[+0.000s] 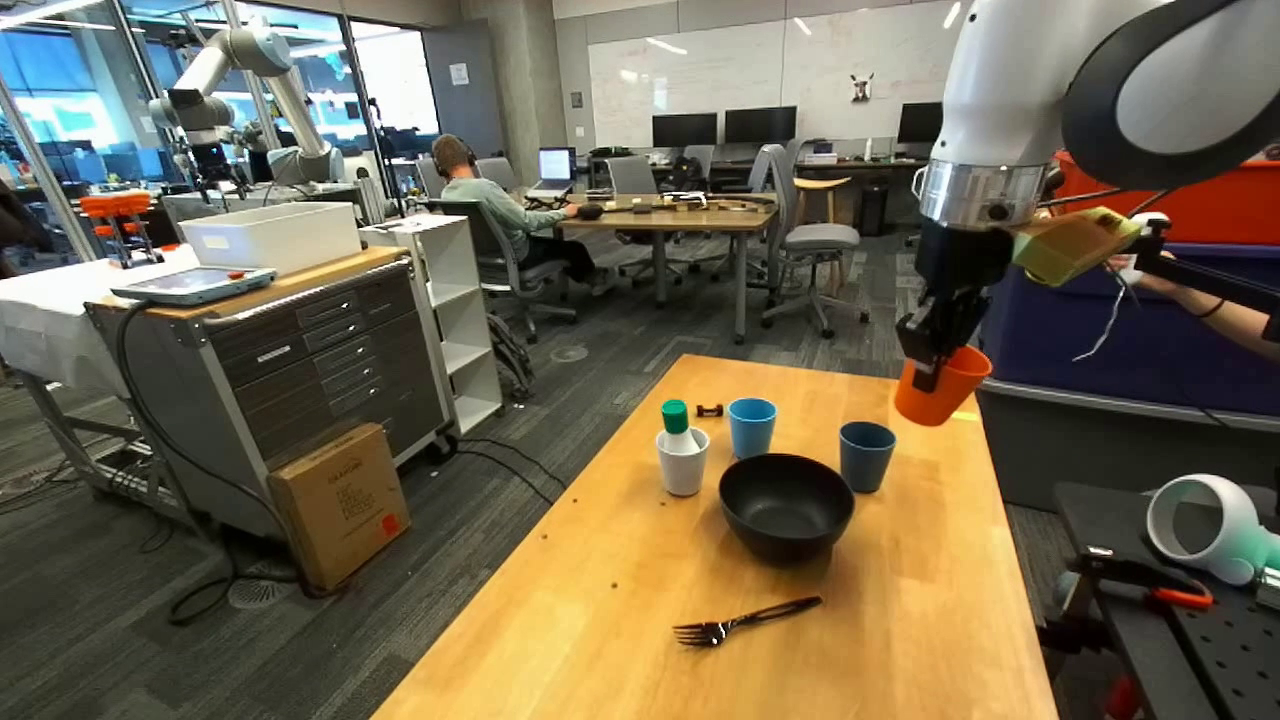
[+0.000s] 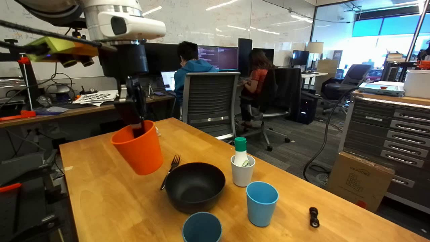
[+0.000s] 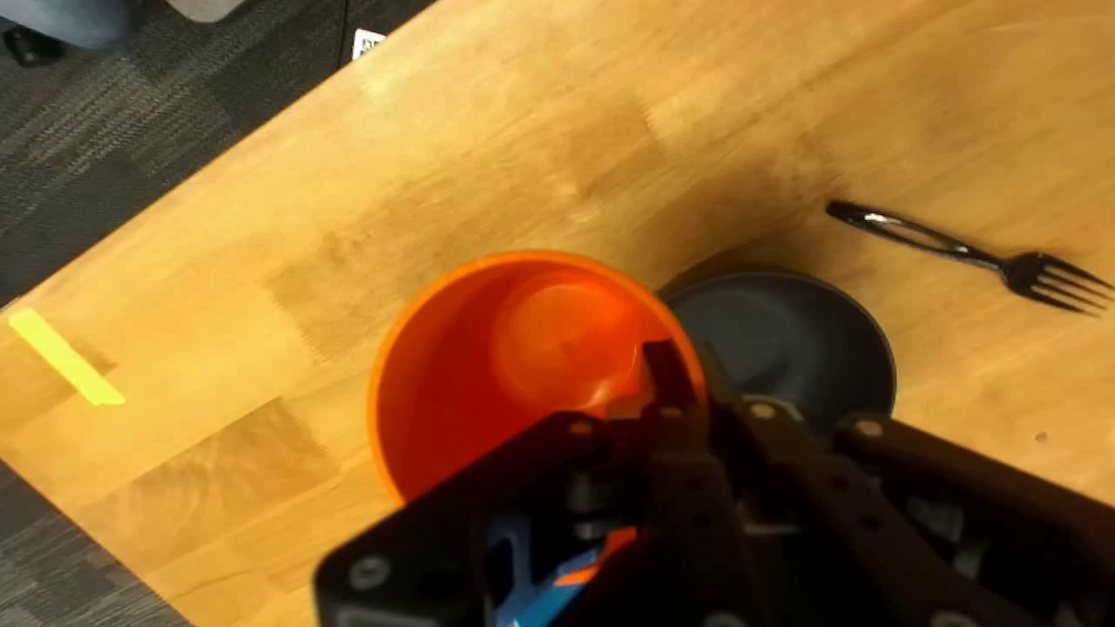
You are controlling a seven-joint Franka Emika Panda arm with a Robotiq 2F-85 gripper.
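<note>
An orange cup (image 1: 943, 388) hangs in the air above the right side of the table, tilted, with my gripper (image 1: 926, 360) shut on its wall. In the second exterior view the orange cup (image 2: 141, 150) is clear of the tabletop, and one finger reaches inside its mouth. From the wrist, I look into the orange cup (image 3: 449, 387), which appears empty; its near rim is between my fingers. Below and beside it stands a black bowl (image 1: 786, 510), partly covered by the gripper in the wrist view.
On the table (image 1: 912, 624) stand a dark blue cup (image 1: 866, 458), a light blue cup (image 1: 752, 428) and a white cup (image 1: 681, 466) holding a green-capped bottle (image 1: 675, 420). A black fork (image 1: 746, 620) lies before the bowl. A small black object (image 2: 314, 217) lies near the table's edge.
</note>
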